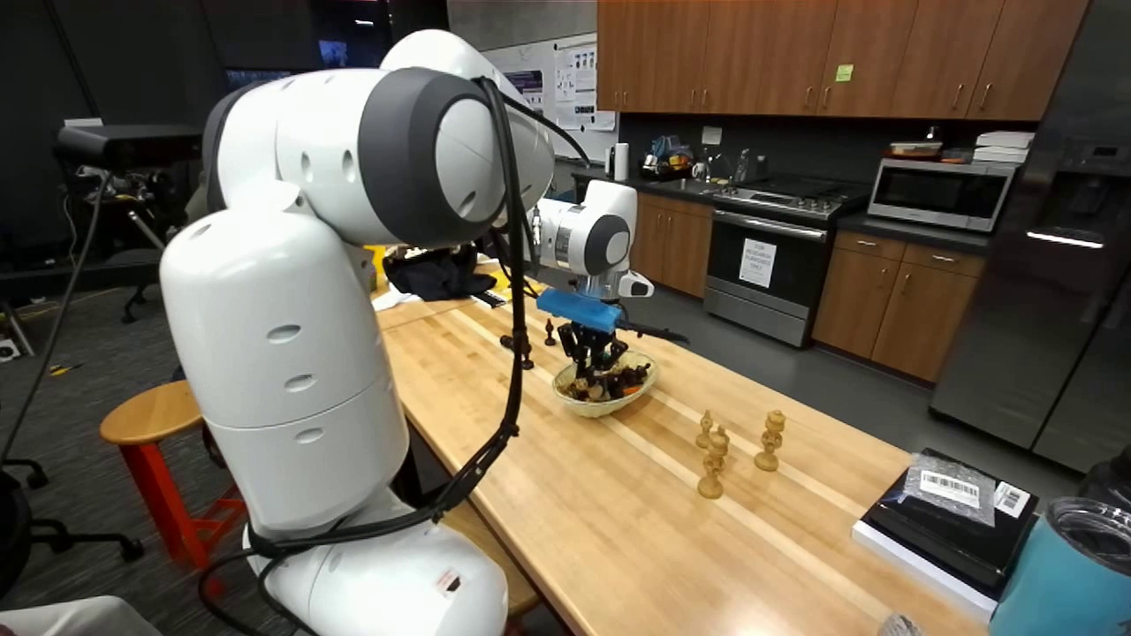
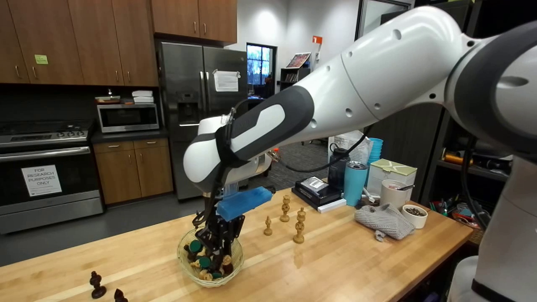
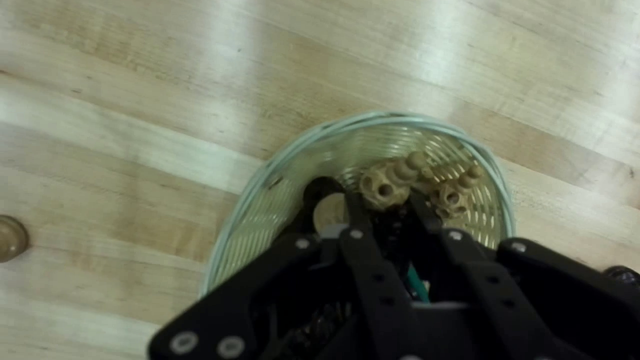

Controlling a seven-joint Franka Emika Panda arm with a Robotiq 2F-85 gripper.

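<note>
A pale wicker basket holds a jumble of dark and light chess pieces. In the wrist view my gripper is over it, its fingers shut on a dark chess piece that is largely hidden between them. A light carved piece lies just beyond the fingertips. Seen from outside, the gripper points down into the basket, and the fingers hide part of its contents. Light pieces stand upright on the table: a tall one, another piece and a smaller one.
Dark pieces stand across the basket from them. Toward the far end are a black box, a blue tumbler, a grey cloth and a small bowl. Bare tabletop lies in front of the basket.
</note>
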